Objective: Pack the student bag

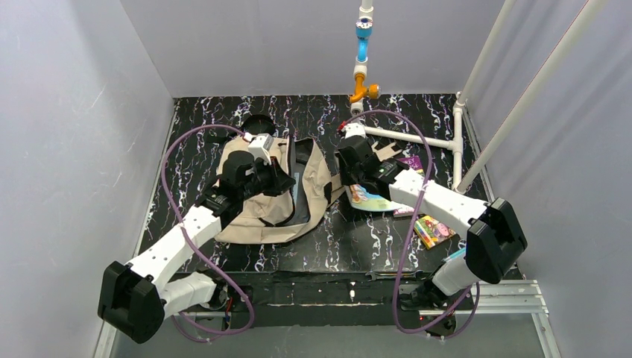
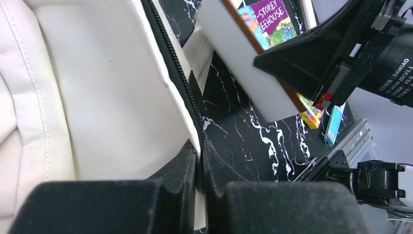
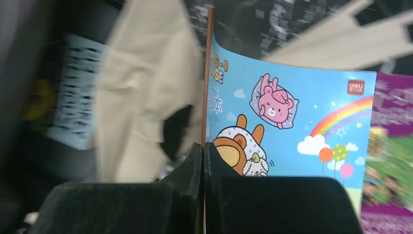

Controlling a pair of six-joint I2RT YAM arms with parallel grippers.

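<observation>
The beige bag lies on the left half of the table, its mouth pulled apart so the dark inside shows. My left gripper is shut on the zippered edge of that mouth. To the right of the bag, my right gripper is shut on the spine edge of a light blue picture notebook, which is held off the table. In the right wrist view a pale item with a printed pattern shows blurred inside the bag. A purple storybook lies beyond the held notebook.
A small yellow box and a light blue box lie at the right of the table. White pipes stand along the right and back. Bare table shows in front, between bag and books.
</observation>
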